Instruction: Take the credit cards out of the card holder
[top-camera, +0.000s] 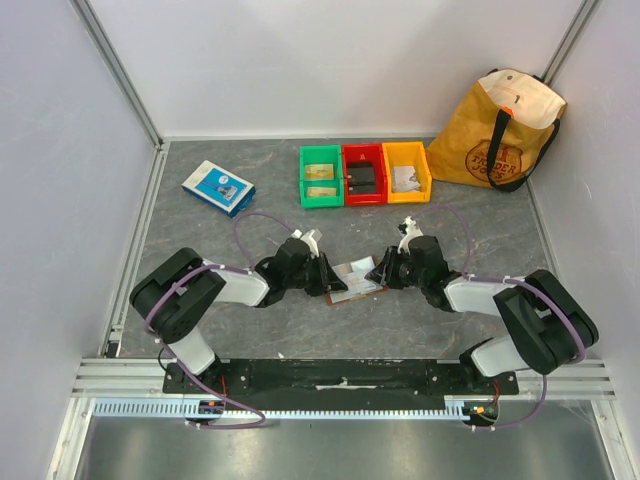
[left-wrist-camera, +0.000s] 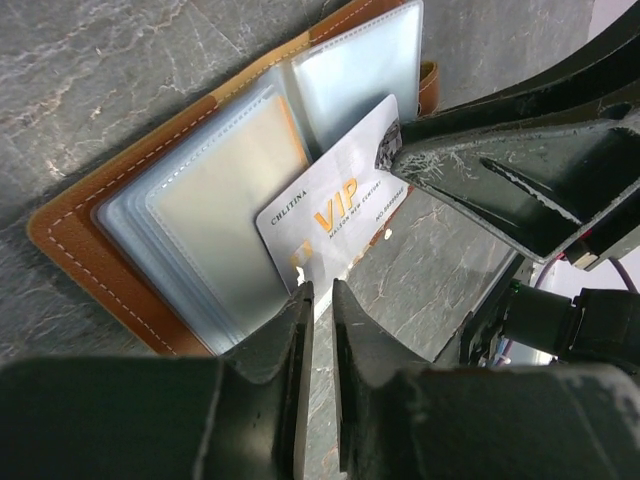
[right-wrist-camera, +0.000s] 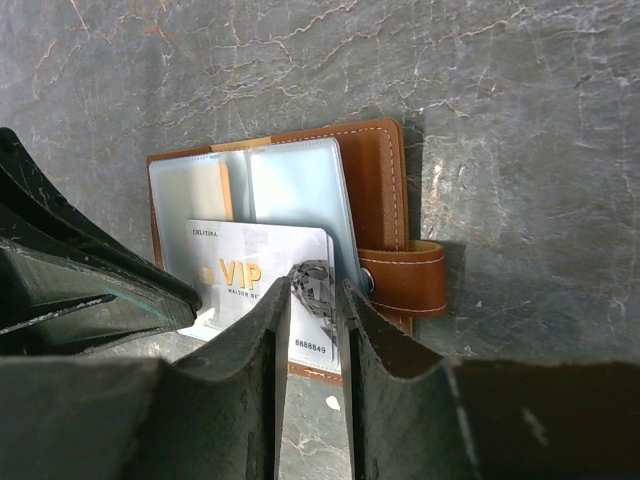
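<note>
The brown card holder (left-wrist-camera: 120, 190) lies open on the table with clear plastic sleeves. A white VIP card (left-wrist-camera: 340, 190) slants across the sleeves and sticks out past one long edge. My left gripper is shut on the card's near corner; one of its fingers (right-wrist-camera: 165, 300) shows at the card's left end in the right wrist view. Over the card's other end, my right gripper has its fingertips parted by a small gap, with the card's right edge between them. In the top view both grippers meet over the holder (top-camera: 358, 281).
At the back stand a green bin (top-camera: 320, 203), a red bin (top-camera: 365, 199) and a yellow bin (top-camera: 424, 180). A blue and white box (top-camera: 219, 187) lies at left, a tan bag (top-camera: 465, 140) at back right. Table between holder and bins is clear.
</note>
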